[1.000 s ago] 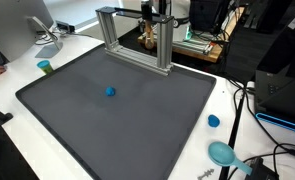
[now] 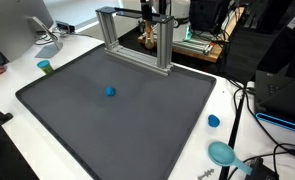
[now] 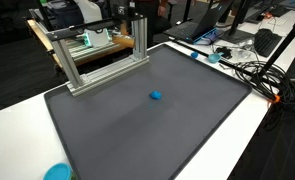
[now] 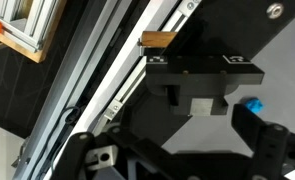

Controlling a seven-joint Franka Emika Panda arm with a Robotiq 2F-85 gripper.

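Observation:
A small blue object [image 2: 110, 91] lies on the dark grey board [image 2: 117, 125]; the second exterior view also shows this blue piece [image 3: 155, 95]. In the wrist view, my gripper is open, its dark fingers spread wide apart. Right of them, the blue piece [image 4: 252, 104] appears on the board below. A black block [image 4: 202, 75] fills the middle of that view; what it belongs to is unclear. Beside it runs a silver rail [image 4: 102, 85], with a brown wooden piece [image 4: 157, 39] near its upper part.
An upright metal frame [image 3: 107, 72] stands at the board's edge. A green-and-yellow cylinder [image 2: 45, 67] is beyond one corner. On the white table are a round blue piece [image 2: 213, 121] and a teal bowl-like item [image 2: 225, 155], with cables nearby. Most of the board is clear.

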